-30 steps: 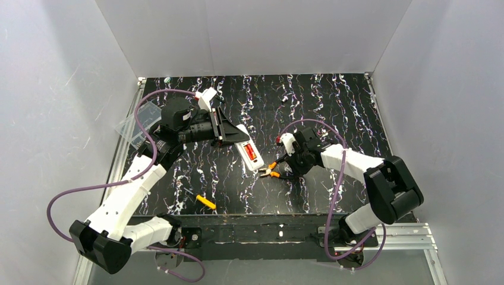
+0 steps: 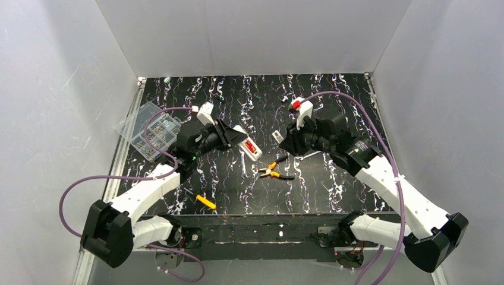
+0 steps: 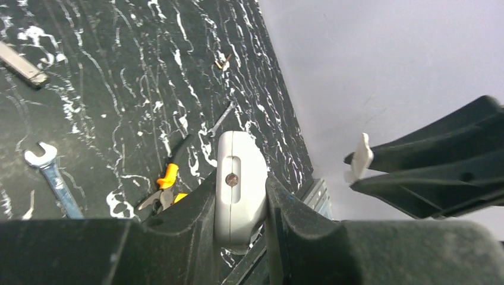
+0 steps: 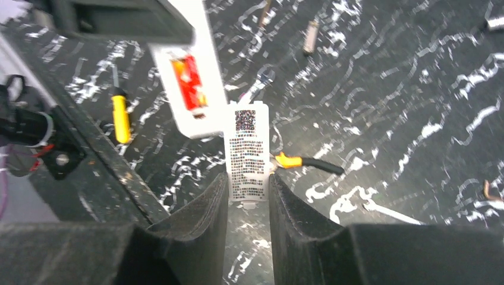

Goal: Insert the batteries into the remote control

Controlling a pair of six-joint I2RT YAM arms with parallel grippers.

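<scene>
A white remote control point(image 2: 250, 148) hangs over the table with my left gripper point(image 2: 236, 136) shut on it. Its battery compartment is uncovered, and red batteries point(image 4: 191, 86) lie inside. Seen from the left wrist, only the remote's end point(image 3: 235, 154) shows, so the compartment is hidden there. Off to the right, my right gripper has its fingers on either side of a white battery cover point(image 4: 248, 148), which is held in the air. The cover's side with a printed code and text faces the right wrist camera. Cover and remote are apart.
Orange-black pliers point(image 2: 274, 173) lie on the table between the arms. A yellow-handled screwdriver point(image 2: 206, 202) is near the front edge, and a wrench point(image 3: 53, 178) lies below the remote. A clear parts box point(image 2: 156, 133) stands at the left.
My right arm has risen and moved back and slightly left, bringing the cover out over the table past the pliers. The left arm has shifted slightly with the remote still in its gripper.
</scene>
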